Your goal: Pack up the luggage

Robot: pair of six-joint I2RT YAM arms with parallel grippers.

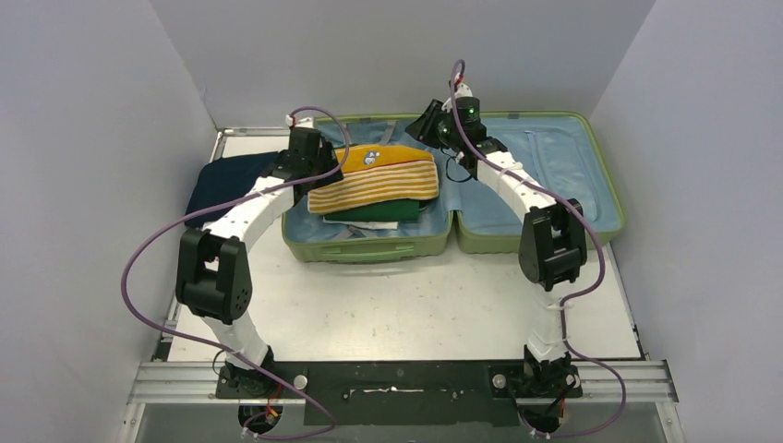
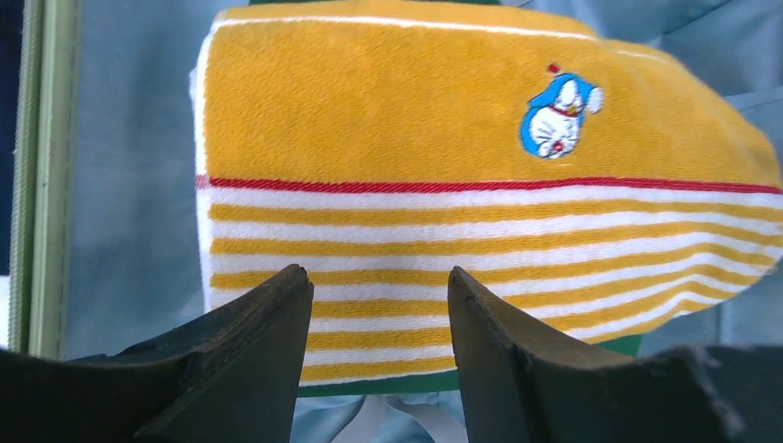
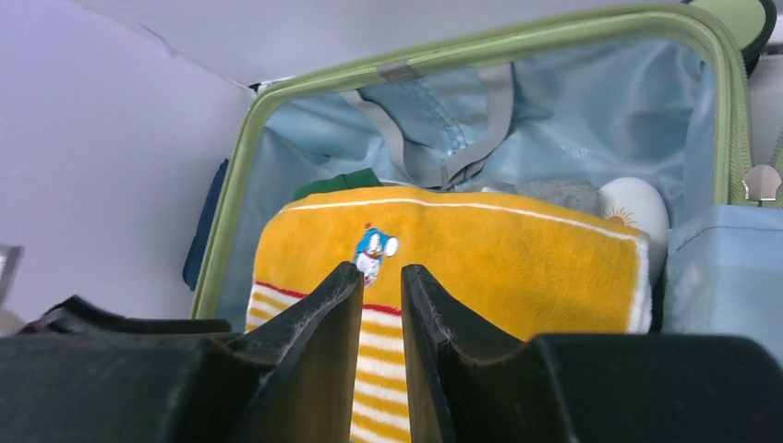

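Observation:
A yellow-striped towel (image 1: 379,175) with a cartoon patch lies atop a green folded cloth (image 1: 369,211) inside the left half of the open suitcase (image 1: 388,246). My left gripper hovers over the towel's left part, fingers parted, nothing visible between them. My right gripper is raised above the towel's right end, near the suitcase's back, fingertips slightly apart; nothing clearly shows between them. A grey item (image 3: 545,192) and a white sun-printed item (image 3: 632,206) show behind the towel in the right wrist view.
A dark navy folded cloth (image 1: 222,175) lies left of the suitcase, partly under my left arm. The suitcase's right half (image 1: 563,175) is open and flat. The table front (image 1: 397,314) is clear. Grey walls surround the table on three sides.

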